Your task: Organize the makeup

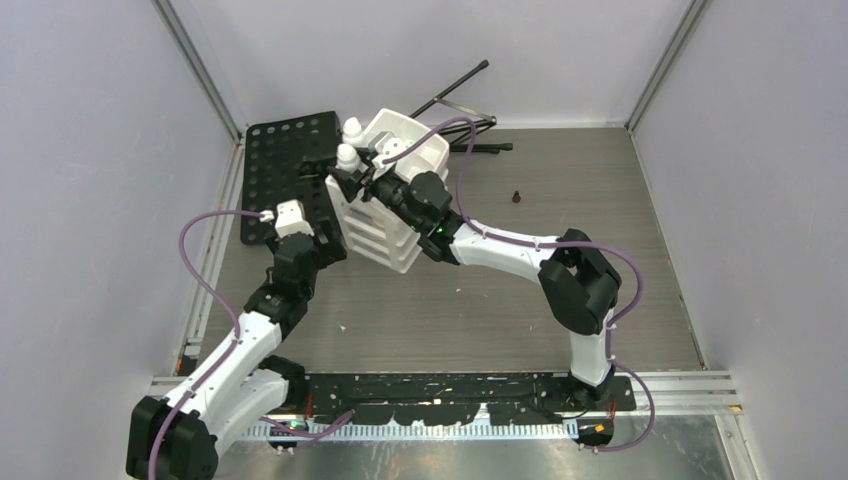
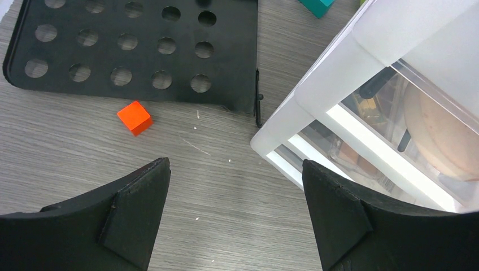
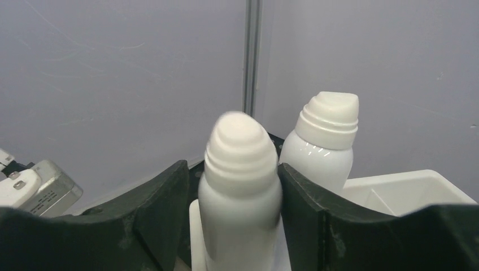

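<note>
A white drawer organizer (image 1: 385, 240) stands at the back centre; cosmetics show through its clear drawers in the left wrist view. Two white bottles stand at its top left, the front one (image 3: 240, 220) and the rear one (image 3: 319, 152). My right gripper (image 1: 355, 175) is around the front bottle, a finger either side of it; whether it grips is not clear. My left gripper is open and empty, high over the table just left of the organizer.
A black perforated board (image 2: 169, 62) lies at the back left. An orange cube (image 2: 135, 117) and a teal block (image 2: 316, 5) lie nearby. A folded black stand (image 1: 460, 80) is behind the organizer. The table's right side (image 1: 610, 200) is mostly clear.
</note>
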